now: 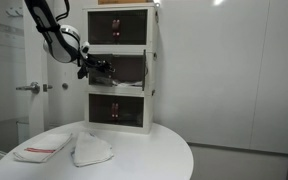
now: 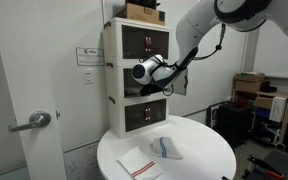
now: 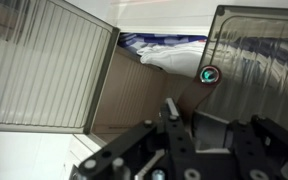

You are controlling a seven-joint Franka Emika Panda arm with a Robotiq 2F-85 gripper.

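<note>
A white cabinet (image 1: 86, 108) with dark see-through doors stands at the back of the table. At its middle compartment my gripper is shut, apparently on a reddish-brown door handle (image 3: 196, 92); the exact contact is dark and partly hidden. The handle is on the right-hand door (image 3: 266, 65) in the wrist view. The left-hand door (image 3: 54, 62) there stands swung open, and folded cloths (image 3: 169, 52) show inside, some behind the right-hand door. In exterior view 2 the arm's gripper end (image 2: 149, 88) covers part of the middle compartment.
Two folded cloths, one red-striped (image 1: 44, 147) and one blue-striped (image 1: 92, 149), lie on the white round table (image 1: 149, 158). A cardboard box (image 2: 145, 14) sits on top of the cabinet. The table's right side is clear.
</note>
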